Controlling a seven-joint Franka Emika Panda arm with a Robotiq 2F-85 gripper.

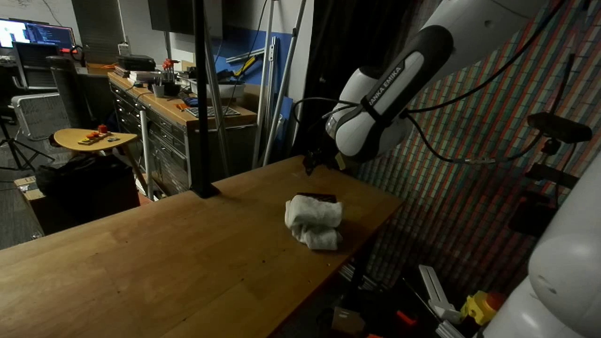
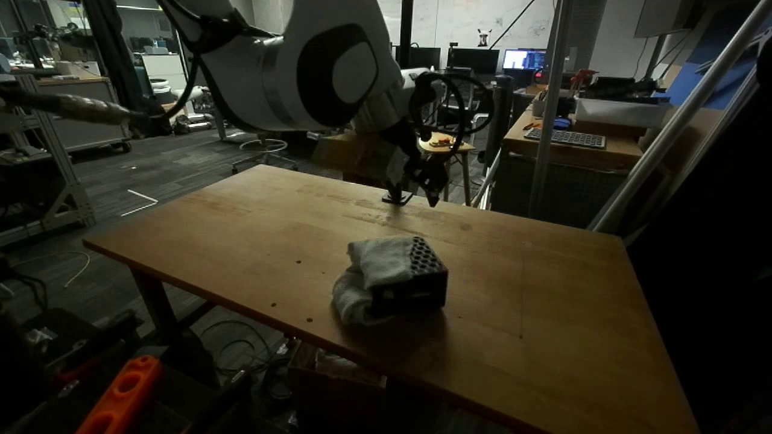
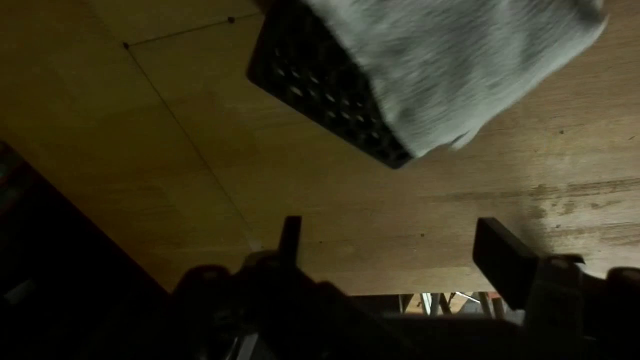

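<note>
A light grey cloth (image 1: 315, 214) lies over a black box (image 2: 412, 293) with a perforated top. In exterior view 2 it covers the left part of the box and bunches down on the table beside it; the box's right part is bare. From the wrist view, the cloth (image 3: 468, 66) and the holed face of the box (image 3: 336, 90) appear at the top. My gripper has its fingers well apart with only tabletop seen between them. In exterior view 1 the gripper (image 1: 315, 166) hangs beyond the box, apart from the cloth.
The wooden table (image 1: 169, 253) is otherwise largely clear. A black upright post (image 1: 201, 112) stands at its far edge in exterior view 1. Cables (image 1: 479, 84) run along the arm.
</note>
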